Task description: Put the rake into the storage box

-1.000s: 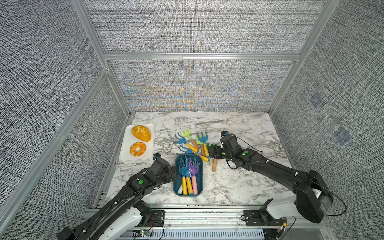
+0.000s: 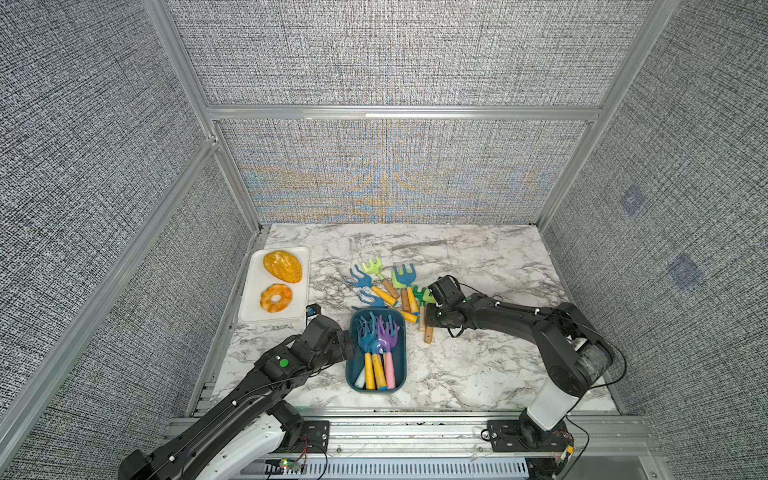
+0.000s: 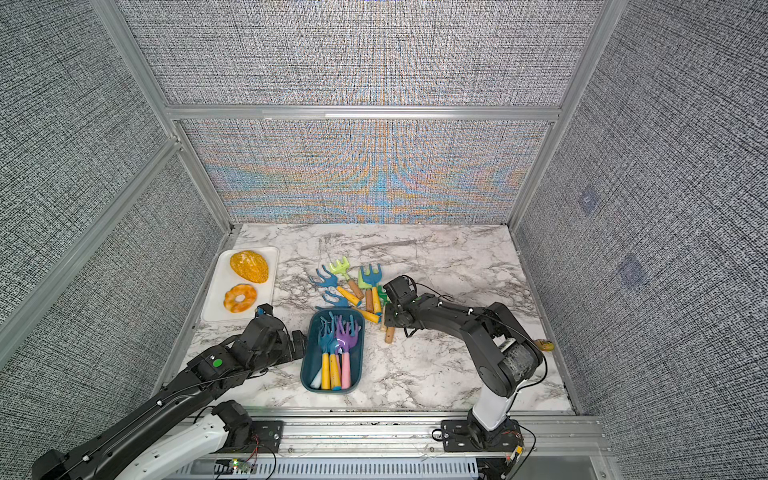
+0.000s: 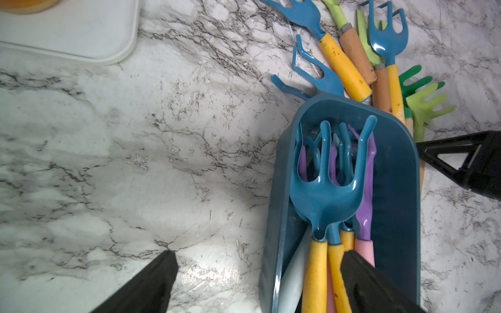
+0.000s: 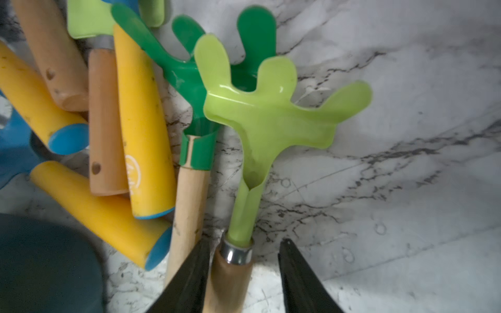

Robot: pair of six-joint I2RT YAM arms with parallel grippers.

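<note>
The dark teal storage box (image 4: 397, 219) holds several rakes, among them a blue rake (image 4: 326, 200) with a yellow handle. Outside its right side lies a light green rake (image 5: 268, 122) with a wooden handle, partly over a dark green rake (image 5: 189, 86). My right gripper is open around the top of the light green rake's handle, which sits nearer the left finger (image 5: 190, 281). In the left wrist view, my left gripper stands open above the box's left wall, its right finger (image 4: 373, 287) over the handles inside.
Several more rakes crowd the table behind the box, including a blue rake (image 4: 387, 39) with a yellow handle. At the left back, a white tray (image 2: 249, 308) carries two orange-brown food pieces. The table's right side is mostly bare.
My right arm has drawn inward and its gripper has come down over the wooden handles. The left arm has barely shifted.
</note>
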